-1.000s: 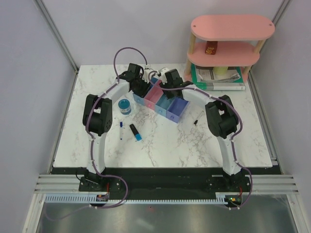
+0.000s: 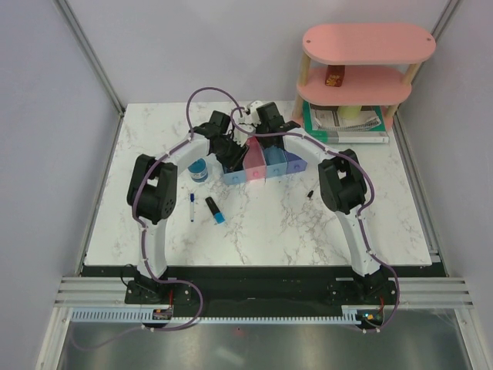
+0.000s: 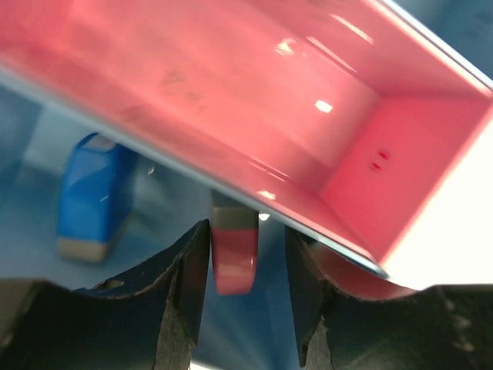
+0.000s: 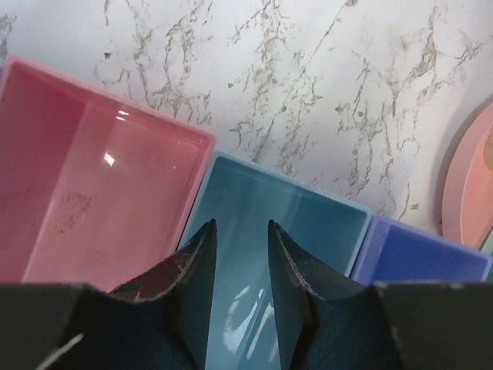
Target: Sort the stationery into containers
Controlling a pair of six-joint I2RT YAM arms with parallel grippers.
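In the left wrist view my left gripper is part open inside a light blue compartment, its fingers either side of a red item with a grey top (image 3: 233, 258); whether they touch it I cannot tell. A blue-and-grey item (image 3: 96, 193) lies beside it, along the pink compartment (image 3: 231, 77). My right gripper has its fingers apart over the middle light blue compartment (image 4: 262, 193), nothing visible between them. A dark marker with blue end (image 2: 213, 207), a thin blue pen (image 2: 192, 208) and a small dark item (image 2: 310, 193) lie on the table.
A blue jar (image 2: 198, 173) stands left of the containers. A purple-blue compartment (image 4: 420, 254) adjoins at the right. A pink two-tier shelf (image 2: 366, 42) stands at the back right. The front table is mostly clear.
The row of containers has shifted and turned toward squarer with the table's front. My left gripper has moved down and right with it; my right arm has shifted slightly.
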